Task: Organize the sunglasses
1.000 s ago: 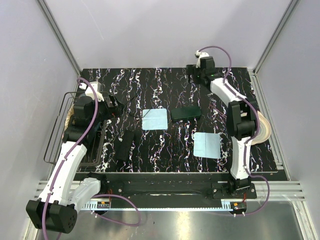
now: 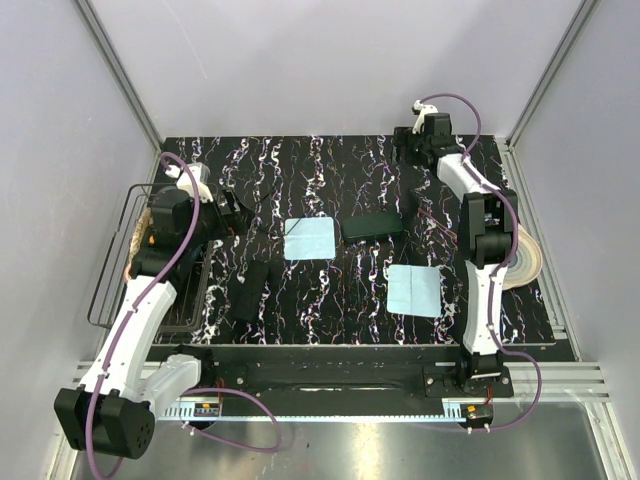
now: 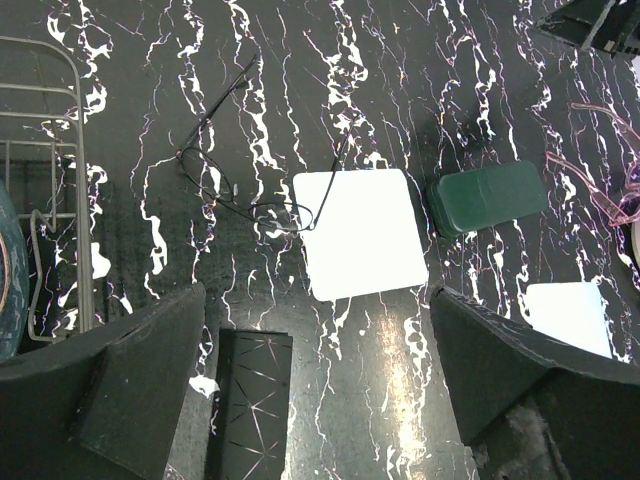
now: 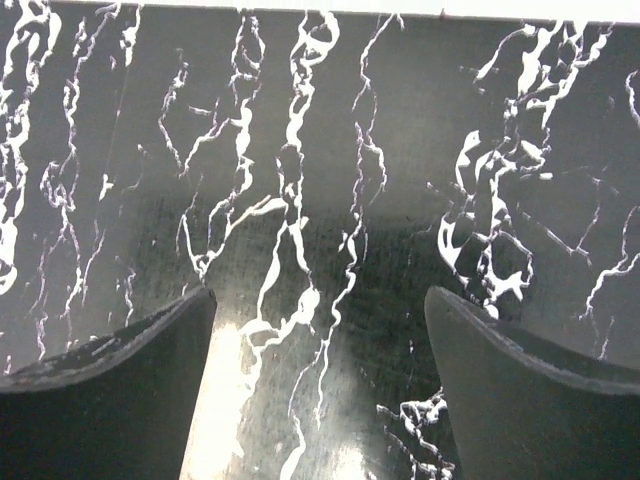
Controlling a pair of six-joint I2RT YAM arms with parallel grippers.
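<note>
Dark wire-framed glasses (image 3: 230, 200) lie open, partly on a white cloth (image 2: 309, 238) in the centre-left. Pink-framed glasses (image 3: 600, 200) lie right of a green case (image 2: 371, 226). A black case (image 2: 250, 292) lies nearer the front-left. My left gripper (image 2: 236, 212) hangs open above the left side, its fingers empty over the dark glasses and cloth. My right gripper (image 2: 405, 142) is at the back right, fingers apart, with only bare marble between them in the right wrist view.
A wire rack (image 2: 100, 300) stands at the left. A second white cloth (image 2: 413, 290) lies front right, and pale plates (image 2: 530, 265) sit at the right edge. The back middle of the table is clear.
My right gripper has moved rightward along the back of the table from a second ago. The left arm has barely moved.
</note>
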